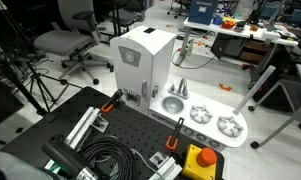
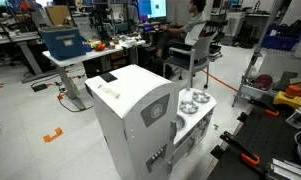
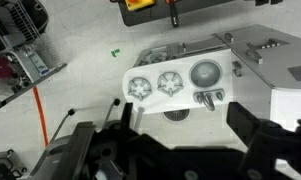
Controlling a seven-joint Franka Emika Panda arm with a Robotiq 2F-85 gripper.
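Note:
Below my gripper lies a white toy kitchen counter [image 3: 180, 78] with a round sink [image 3: 205, 73], a faucet [image 3: 207, 98] and two burners [image 3: 139, 88]. The gripper stands open, its dark fingers spread wide with nothing seen between them. A tall white cabinet [image 1: 145, 58] adjoins the sink end of the counter; exterior view 2 shows this cabinet [image 2: 140, 110] up close. My gripper is not visible in either exterior view.
In front of the kitchen is a black table [image 1: 135, 135] with orange-handled clamps [image 1: 172, 143], coiled black cables [image 1: 108, 157] and a yellow box with a red-orange button [image 1: 207, 157]. Office chairs [image 1: 70, 38] stand on the floor behind.

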